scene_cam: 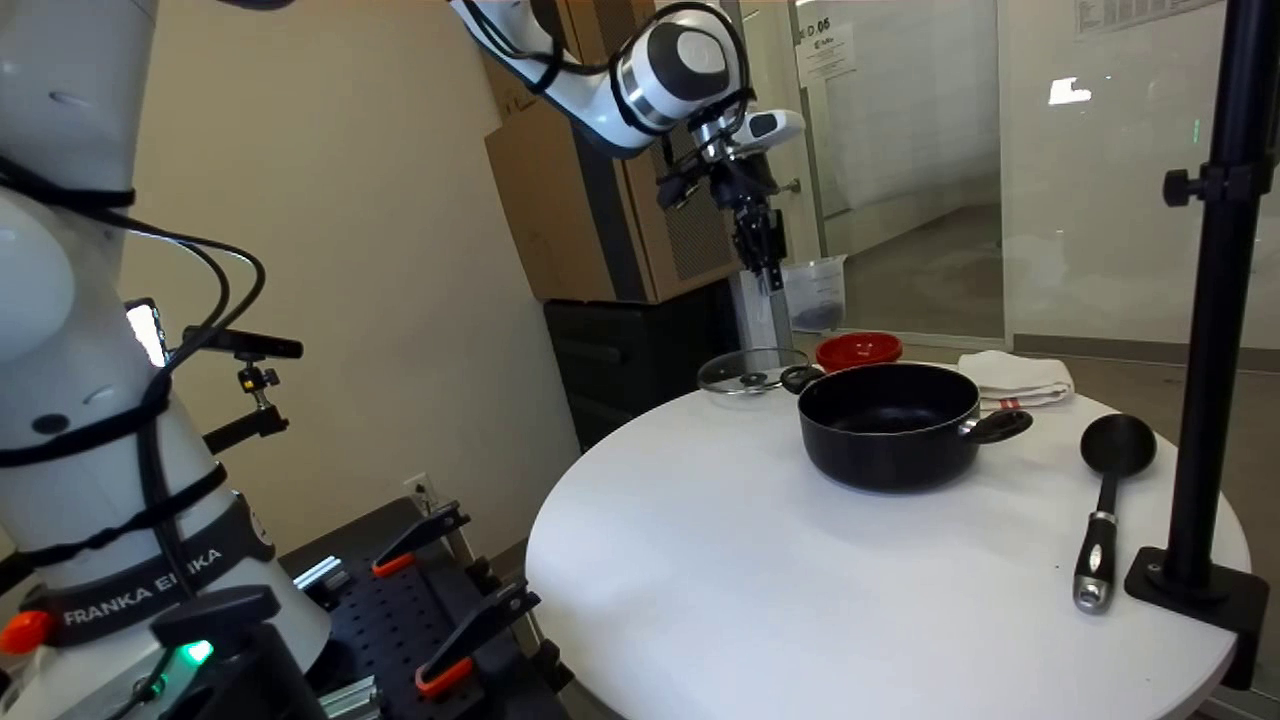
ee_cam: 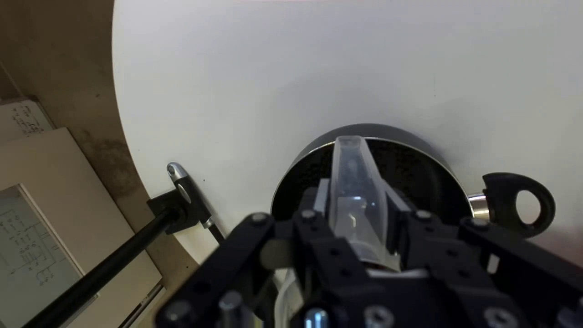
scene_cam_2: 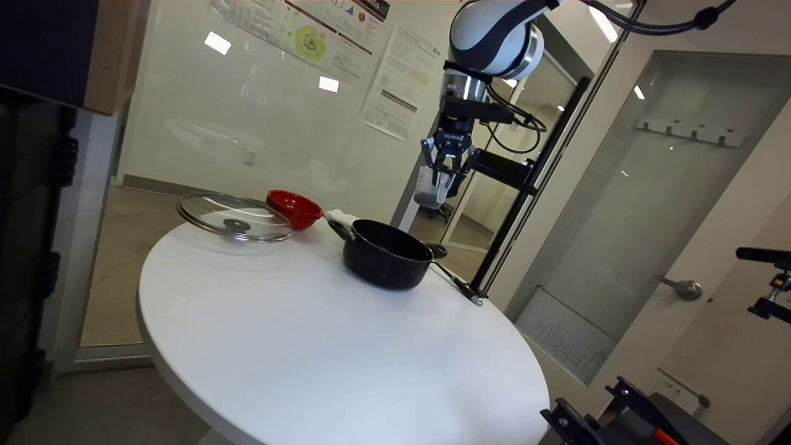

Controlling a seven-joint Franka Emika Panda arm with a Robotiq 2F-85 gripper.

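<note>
High above the table, my gripper (scene_cam: 768, 274) is shut on a translucent plastic cup (scene_cam: 817, 296). Dark contents show low in the cup in exterior view 1. Exterior view 2 has the cup (scene_cam_2: 431, 188) hanging below the fingers, above the level of the pot. The black two-handled pot (scene_cam: 882, 446) stands uncovered on the table. From the wrist, the cup (ee_cam: 354, 164) lies in line with the pot's opening, with finger pads on both sides of it. Part of the pot (ee_cam: 382, 133) is hidden behind the gripper in that view.
A glass lid (scene_cam_2: 235, 225) and a red bowl (scene_cam_2: 294, 209) sit by the pot, with a folded white towel (scene_cam: 1015, 377) behind. A black ladle (scene_cam: 1096, 540) lies near the upright pole (scene_cam: 1206, 312). The white table's (scene_cam: 768, 576) front is clear.
</note>
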